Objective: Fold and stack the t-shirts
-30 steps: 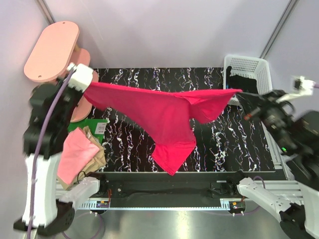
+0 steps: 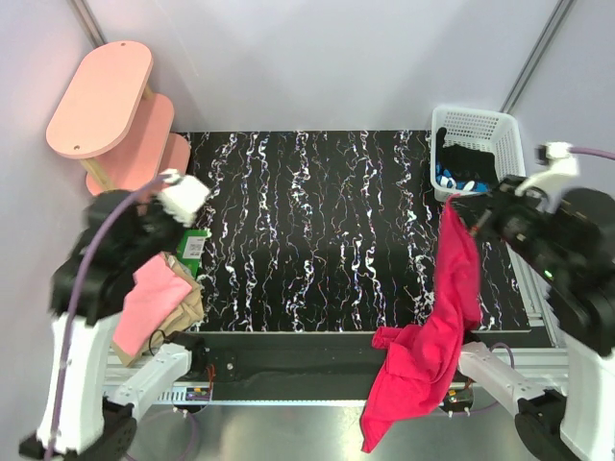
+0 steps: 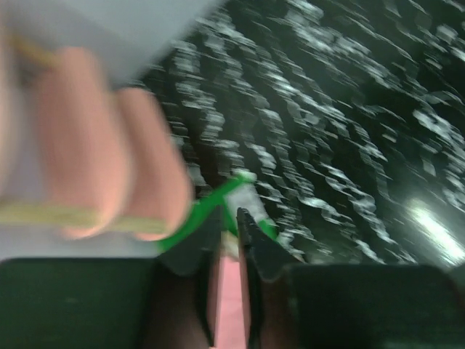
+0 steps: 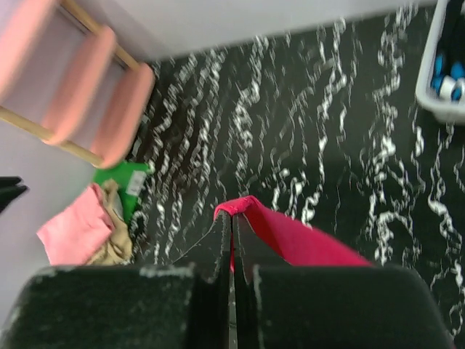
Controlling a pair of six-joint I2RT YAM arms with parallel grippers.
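A red T-shirt [image 2: 432, 336] hangs from my right gripper [image 2: 471, 206], draping over the front edge of the table at right. In the right wrist view that gripper is shut on the red cloth [image 4: 305, 240]. My left gripper [image 2: 183, 221] is at the left of the table with no red cloth at it; in the blurred left wrist view its fingers stand close together, and how far open they are is unclear. A pink folded cloth [image 2: 149, 298] lies on beige cloth at the lower left.
A white basket [image 2: 509, 134] with dark and blue items sits at back right. Pink shelves [image 2: 101, 91] and a green packet [image 2: 192, 250] are at left. The black marbled table [image 2: 307, 230] is clear in the middle.
The red T-shirt was stretched between both grippers; it has left my left gripper and now dangles from the right, further toward the front. My left gripper has moved down and right.
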